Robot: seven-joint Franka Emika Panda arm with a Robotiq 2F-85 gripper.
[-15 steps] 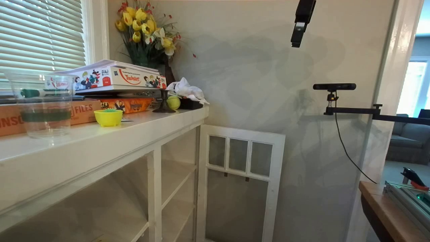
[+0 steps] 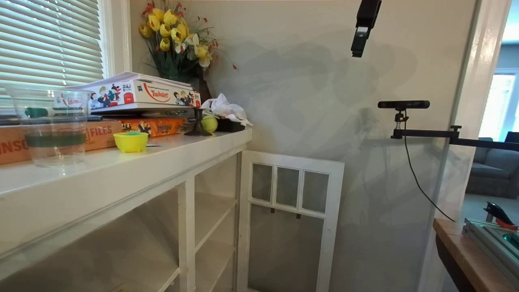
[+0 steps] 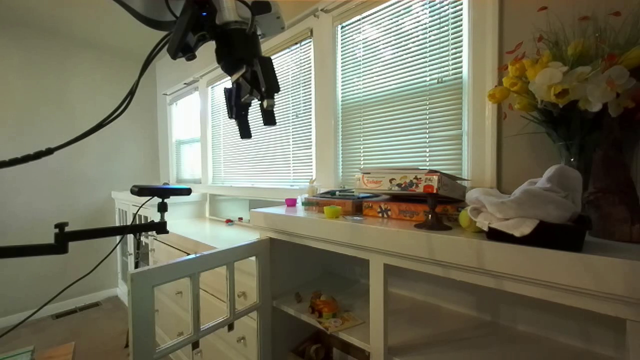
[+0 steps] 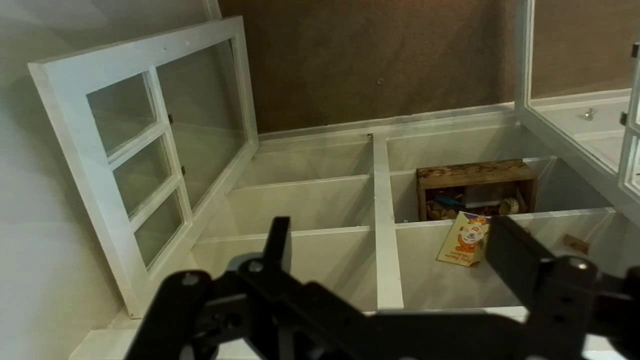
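My gripper hangs in the air, open and pointing down, with nothing between its fingers. In the wrist view its two dark fingers stand wide apart above the white cabinet. The left cabinet door is swung open, and a right door stands open as well. Inside, the left shelves look empty. On the right side lie a yellow sticker card and a wooden box with small things in it. An orange toy sits on a shelf beside the card; in the wrist view the gripper mostly hides it.
Along the countertop stand a clear cup, a yellow bowl, a stack of game boxes, a dark candlestick, a white cloth and a flower vase. A camera on an arm stands beyond the open door.
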